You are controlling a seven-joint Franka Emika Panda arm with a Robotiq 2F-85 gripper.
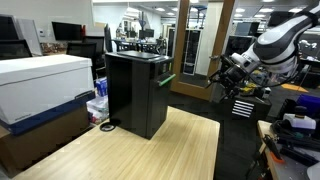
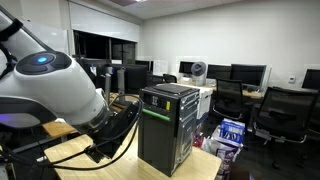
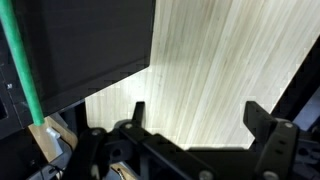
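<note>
A black microwave (image 1: 138, 92) stands on its end on the wooden table, with a green bar handle (image 1: 166, 80) on its side facing my arm. In exterior view 2 the microwave (image 2: 163, 140) shows the green handle (image 2: 157, 116) near its top. My gripper (image 1: 213, 71) is raised beyond the table's right part, apart from the microwave. From the wrist, my gripper is open over bare tabletop, nothing between its fingers. The green handle (image 3: 22, 72) lies to the left of both fingers. My white arm hides much of the gripper in exterior view 2.
White and blue boxes (image 1: 45, 90) are stacked behind the table at left. A black ring-shaped item (image 1: 108, 127) lies beside the microwave. The tabletop (image 1: 180, 145) in front is clear. Office chairs (image 2: 280, 118) stand in the background.
</note>
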